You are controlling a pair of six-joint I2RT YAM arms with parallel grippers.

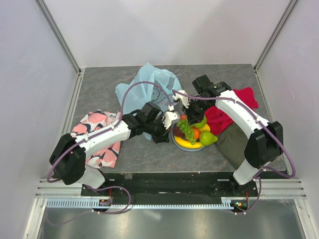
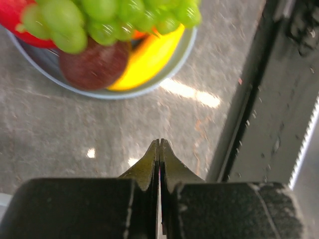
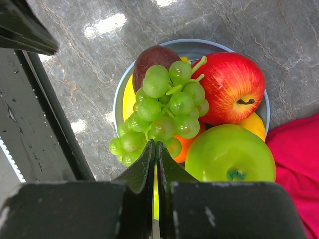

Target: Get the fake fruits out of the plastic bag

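Observation:
A blue bowl (image 3: pixel 117 95) holds fake fruits: green grapes (image 3: pixel 163 127), a red apple (image 3: pixel 224 79), a green apple (image 3: pixel 229 154), a plum (image 3: pixel 151 59), bananas (image 2: pixel 145 62), an orange and a pear (image 1: pixel 208 138). The light blue plastic bag (image 1: pixel 139 90) lies open at the back, left of the bowl; its inside is partly hidden by my left arm. My left gripper is shut with nothing between its fingers, beside the bowl's left side. My right gripper is shut over the grapes, nothing visible between its fingers.
A pink patterned cloth (image 1: pixel 104 155) lies at the left, a red cloth (image 1: pixel 243 99) and an olive cloth (image 1: pixel 232 147) at the right. Bare grey counter (image 1: pixel 139 162) shows along the front, near the dark front edge.

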